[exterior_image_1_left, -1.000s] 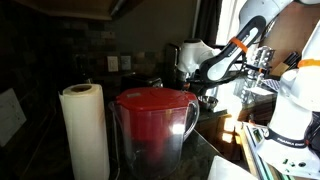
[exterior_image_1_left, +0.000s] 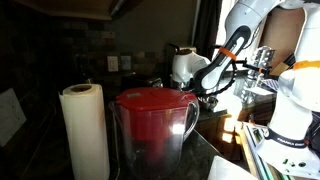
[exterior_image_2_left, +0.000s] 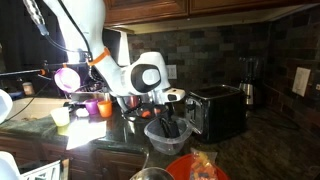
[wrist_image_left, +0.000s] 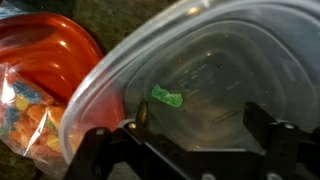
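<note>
A clear plastic bowl (exterior_image_2_left: 154, 139) stands on the counter in exterior view 2, and its curved rim fills much of the wrist view. Inside lies a small green piece (wrist_image_left: 167, 97), perhaps a candy. My gripper is open, its two dark fingers apart with the green piece seen beyond and between them. Exterior view 2 has the gripper (exterior_image_2_left: 174, 128) pointing down at the bowl, its tips overlapping the bowl's outline. How far the tips are from the green piece I cannot tell. In exterior view 1 the fingers are mostly hidden behind the red-lidded pitcher (exterior_image_1_left: 152, 130).
Beside the bowl sits a red plate (wrist_image_left: 72, 40) carrying a clear bag of colourful candies (wrist_image_left: 32, 115). A black toaster (exterior_image_2_left: 218, 112) stands close behind the bowl. Paper towels (exterior_image_1_left: 86, 132) stand left of the pitcher. Cups (exterior_image_2_left: 61, 115) are at the far left.
In exterior view 1 the white arm's wrist has come down over the past second, shifting slightly left and dropping nearer the counter behind the pitcher. The pitcher and towels have not moved.
</note>
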